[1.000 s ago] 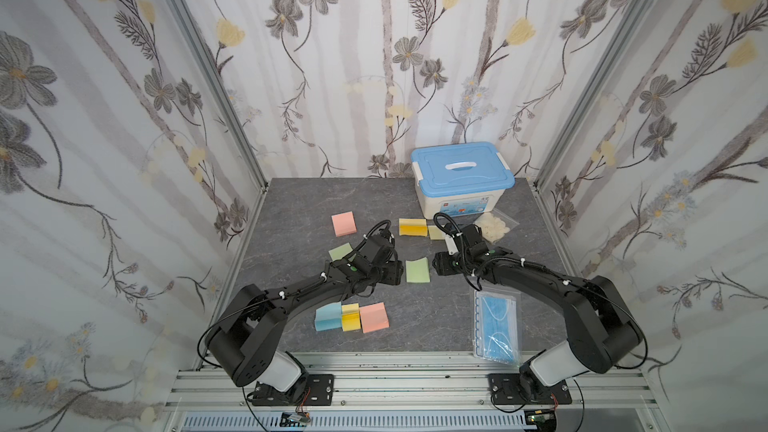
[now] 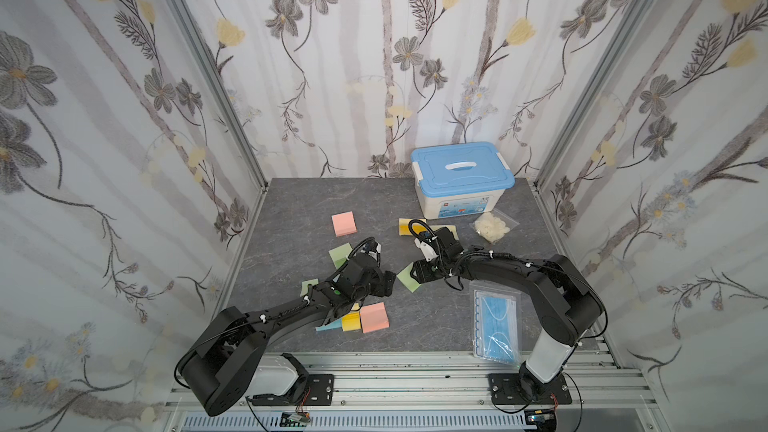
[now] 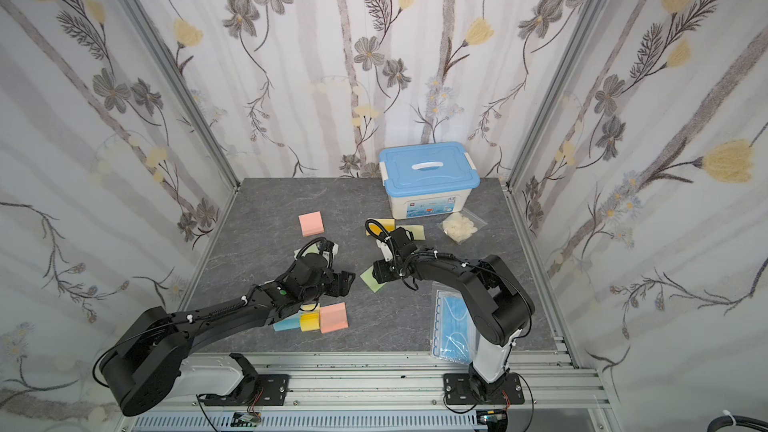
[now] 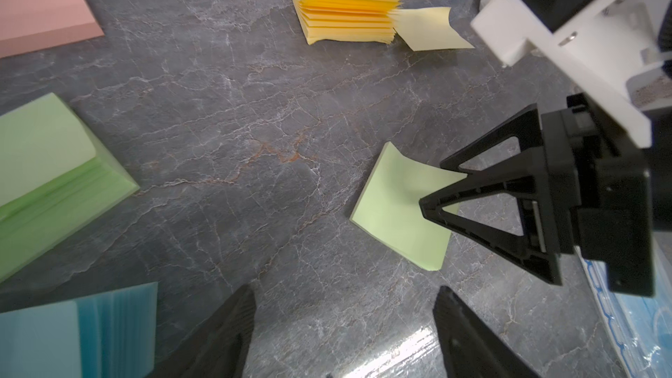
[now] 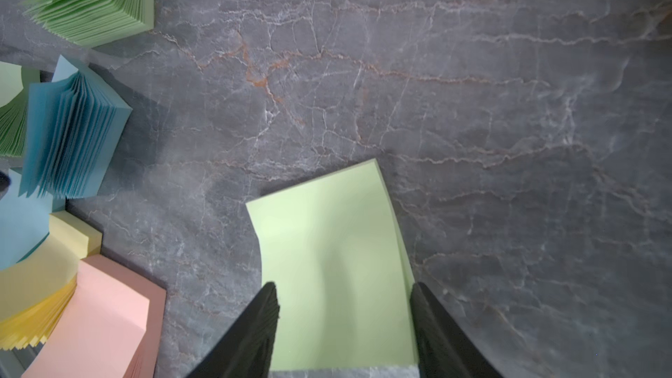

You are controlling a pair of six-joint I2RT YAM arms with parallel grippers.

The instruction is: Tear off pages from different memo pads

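Note:
A light green page (image 5: 329,259) lies at mid-table, slightly bent and turned at an angle; a second layer shows along one edge. My right gripper is shut on it, one finger at each side in the right wrist view, with the page spanning between them. To its left, my left gripper hangs open over bare table. Other pads include a green pad (image 4: 56,168), a blue pad (image 5: 84,126), a front pink pad (image 2: 373,317), a back pink pad (image 2: 344,224) and a small yellow pad (image 2: 352,322). The fanned yellow pad (image 4: 350,17) sits farther back.
A loose yellow page (image 4: 430,28) lies beside the fanned pad. Behind stands a lidded box (image 2: 462,180), with a bag of pale pieces (image 2: 492,227) next to it. A clear pouch with a blue mask (image 2: 496,326) lies front right. Bare table separates the grippers.
The right arm has moved left onto the green page, which has turned and shifted slightly left.

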